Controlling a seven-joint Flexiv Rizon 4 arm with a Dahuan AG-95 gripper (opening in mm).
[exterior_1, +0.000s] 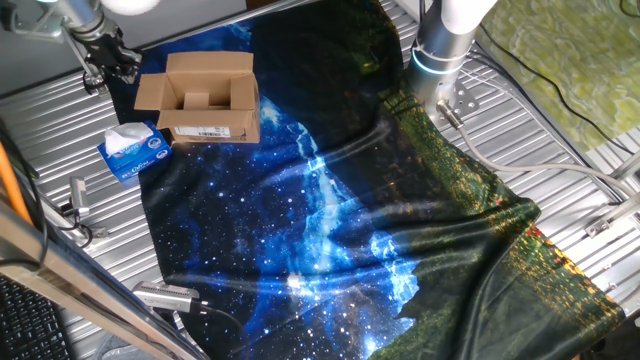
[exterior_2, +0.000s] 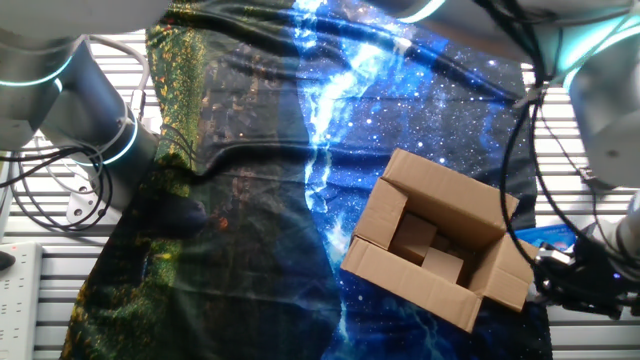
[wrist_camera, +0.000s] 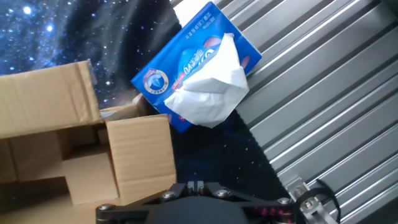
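Note:
An open cardboard box (exterior_1: 210, 100) with its flaps spread stands on the dark, star-patterned cloth; a smaller cardboard block (wrist_camera: 91, 177) shows inside it. Beside the box, a blue tissue box (exterior_1: 135, 158) with white tissue (wrist_camera: 214, 87) sticking out rests partly on the cloth's edge. My gripper appears at the bottom of the wrist view, its fingertips close together and nothing visible between them. In exterior view 1 the gripper (exterior_1: 125, 72) hangs left of the cardboard box, behind the tissue box. Cables partly cover it in exterior view 2.
The wrinkled cloth (exterior_1: 290, 220) is clear across its middle and front. Bare ribbed metal (exterior_1: 55, 125) lies to the left. A grey adapter with a cable (exterior_1: 170, 296) sits at the cloth's front left edge, near a metal frame post (exterior_1: 95, 285).

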